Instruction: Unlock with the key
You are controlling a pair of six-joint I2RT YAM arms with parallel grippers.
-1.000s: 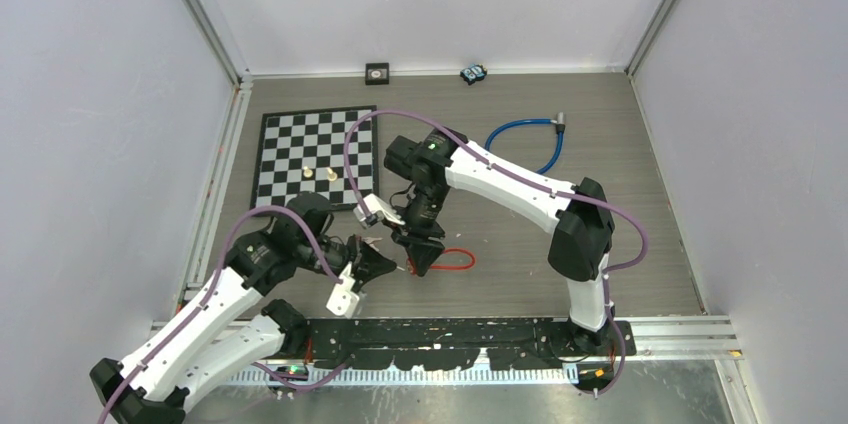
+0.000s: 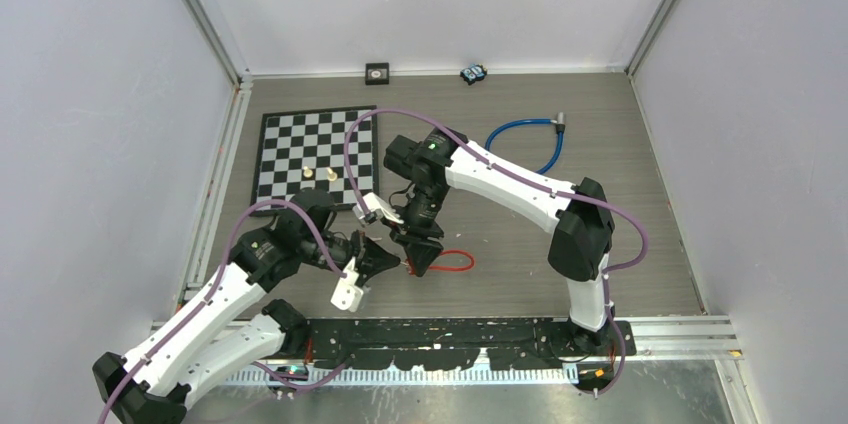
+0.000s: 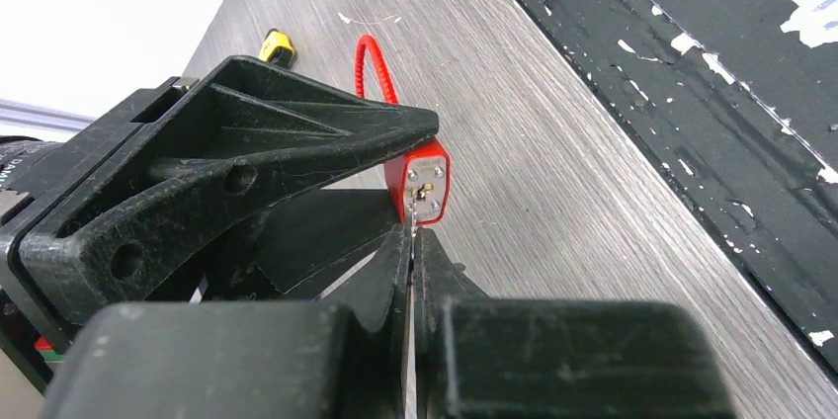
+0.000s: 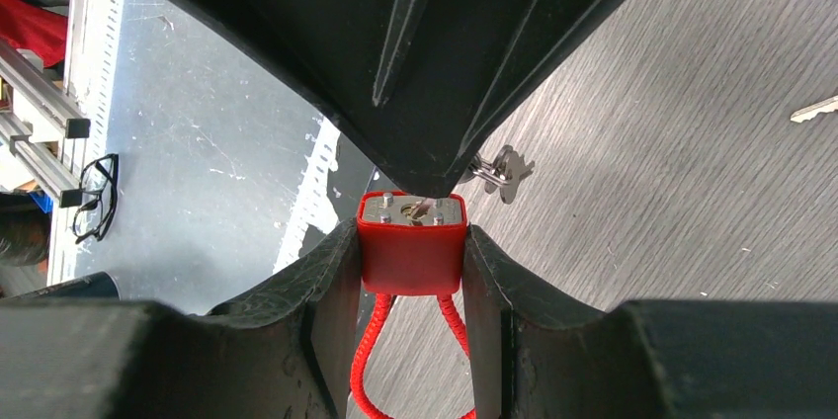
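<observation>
A red padlock (image 4: 411, 259) with a metal keyhole face sits between the fingers of my right gripper, its red cable shackle trailing behind. In the left wrist view its keyhole face (image 3: 426, 192) is turned toward my left gripper, which is shut on a thin key (image 3: 413, 215). The blade's tip is right at the keyhole; whether it has entered, I cannot tell. In the top view the left gripper (image 2: 397, 263) and right gripper (image 2: 418, 262) meet end to end above the table. A small metal ring with key-like pieces (image 4: 509, 172) shows beside the left fingertip.
Another key (image 4: 815, 111) lies on the table. A chessboard (image 2: 290, 149) with small pieces is at the left, and a blue cable lock (image 2: 523, 124) at the back right.
Compared with one second ago, my left gripper has shifted slightly right, bringing the key closer to the padlock. The right arm shows no visible movement.
</observation>
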